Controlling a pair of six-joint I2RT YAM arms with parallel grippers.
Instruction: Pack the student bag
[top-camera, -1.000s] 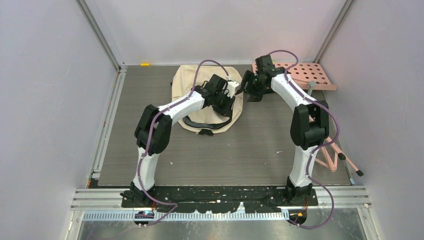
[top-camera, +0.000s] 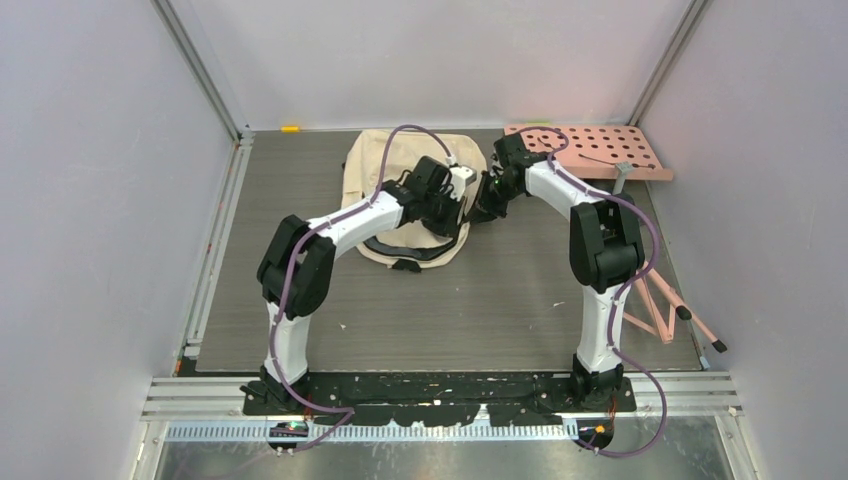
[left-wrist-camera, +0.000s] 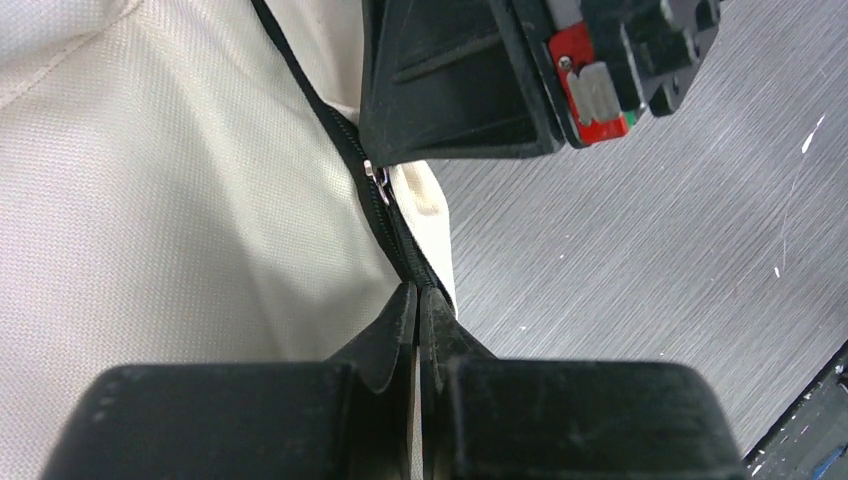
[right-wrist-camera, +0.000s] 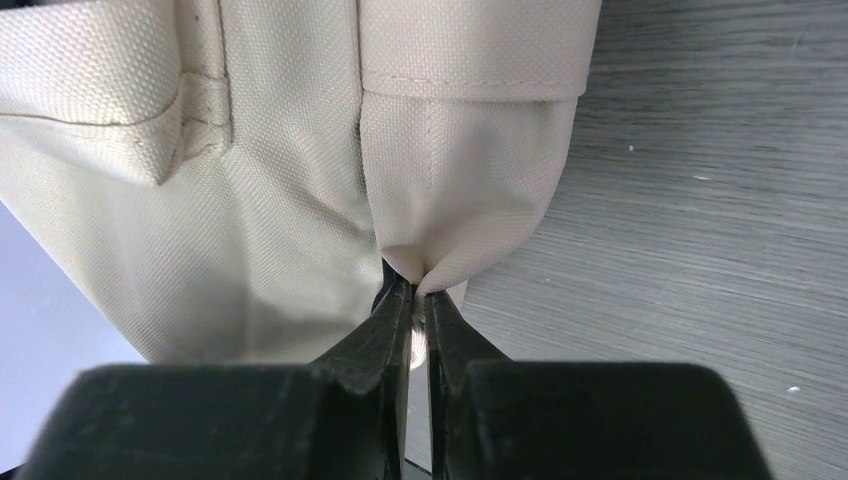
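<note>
The cream bag (top-camera: 400, 152) lies on the table with its black zipper (top-camera: 415, 252) running round the near side. In the left wrist view a metal zipper slider (left-wrist-camera: 377, 182) sits on the black zipper, and its dark pull strap leads down to my left gripper, which is shut on the strap. In the right wrist view my right gripper is shut on a pinched fold of the cream fabric (right-wrist-camera: 460, 180) at the bag's right edge. Its dark body, beside the slider in the left wrist view, hides some of the zipper.
A pink pegboard shelf (top-camera: 640, 150) stands at the back right, and pink folding legs (top-camera: 660, 305) lie at the right edge. A small yellow block (top-camera: 290, 128) is at the back left. Table (top-camera: 430, 320) in front of the bag is bare.
My right gripper has moved left and nearer, going from open to shut on the bag's edge fabric.
</note>
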